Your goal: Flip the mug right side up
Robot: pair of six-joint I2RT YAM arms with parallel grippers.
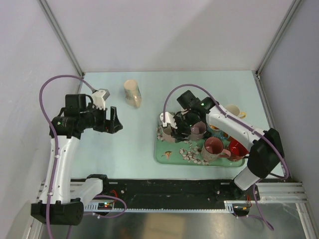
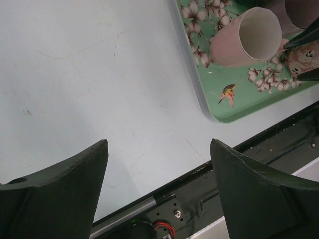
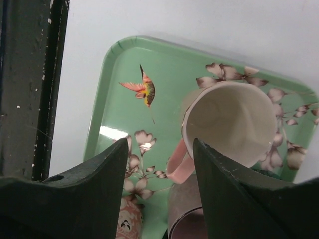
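Observation:
A pink mug with a pale interior [image 2: 230,42] stands upright in the green tray [image 1: 169,158]. In the right wrist view its rim and interior [image 3: 232,124] face the camera, the pink handle below. My right gripper hangs open over it, one finger at the rim by the handle; whether it touches, I cannot tell. My left gripper [image 1: 112,119] is open over the bare table to the left, nothing between its fingers.
Several other mugs share the tray, among them a red-brown one [image 1: 209,152]. A pale mug [image 1: 132,92] stands at the back left, and a cream mug [image 1: 234,110] stands at the back right. The table's left part is clear but for the pale mug at the back.

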